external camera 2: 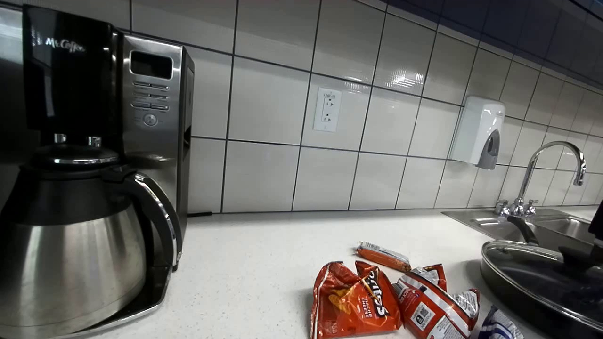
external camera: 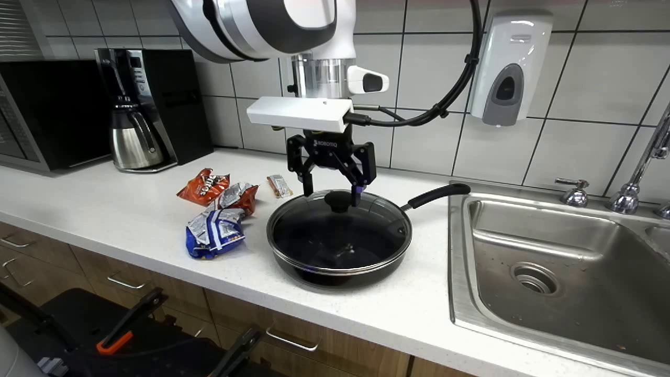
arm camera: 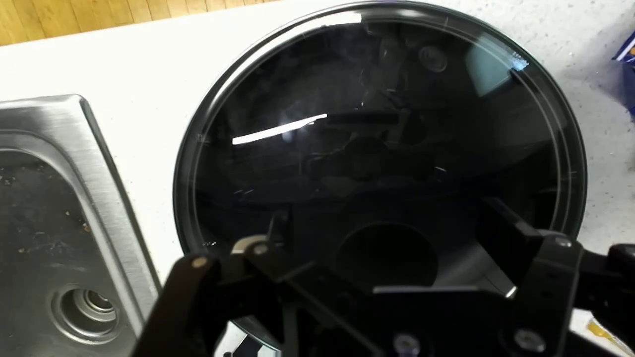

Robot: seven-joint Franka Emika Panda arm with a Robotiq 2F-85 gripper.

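A black frying pan (external camera: pixel 342 276) with a long black handle (external camera: pixel 437 195) stands on the counter, covered by a glass lid (external camera: pixel 339 242). The lid's round black knob (external camera: pixel 337 202) lies just below the spread fingers of my open gripper (external camera: pixel 332 192). From the wrist, the knob (arm camera: pixel 387 255) shows as a dark disc, with one finger (arm camera: pixel 506 229) to its right and the other, darker one to its left. Whether either finger touches the knob or lid cannot be made out. In exterior view 2 only part of the lid (external camera 2: pixel 542 277) shows, at the right edge.
Left of the pan lie a blue snack bag (external camera: pixel 214 233), red chip bags (external camera: pixel 204 186) and a small wrapped bar (external camera: pixel 279 186). The steel sink (external camera: pixel 546 276) is to the right, beyond a strip of bare counter. A coffee maker (external camera: pixel 172 107) stands far left.
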